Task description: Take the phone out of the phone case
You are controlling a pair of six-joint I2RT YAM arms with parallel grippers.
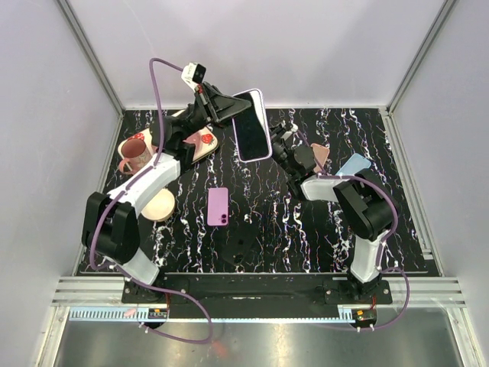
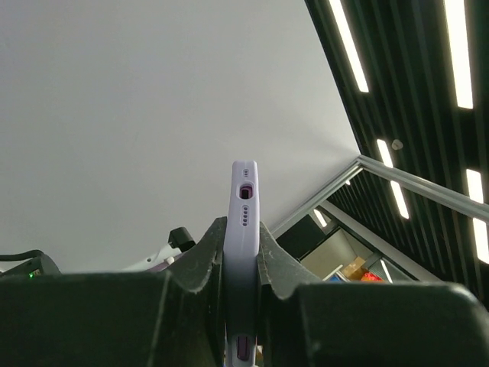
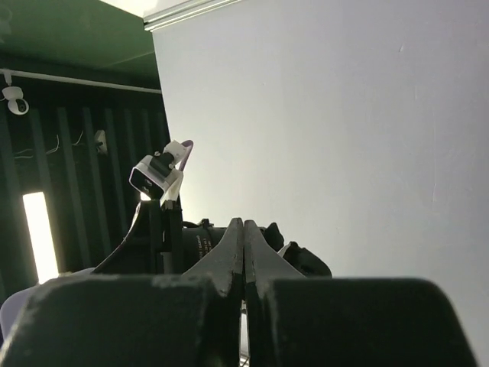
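A phone in a pale lilac case (image 1: 253, 130) is held raised, screen facing up in the top view, with my left gripper (image 1: 239, 108) shut on its upper left side. In the left wrist view the edge of the cased phone (image 2: 241, 246) stands upright between the shut fingers. My right gripper (image 1: 281, 130) is beside the phone's right side, partly hidden by it in the top view; in the right wrist view it is shut with nothing visible between its fingers.
A pink phone-like item (image 1: 218, 199), a dark flat piece (image 1: 239, 246), a pale round dish (image 1: 159, 205), a tray with a mug (image 1: 135, 154) at left, and blue (image 1: 353, 166) and peach flat items at right lie on the marbled table.
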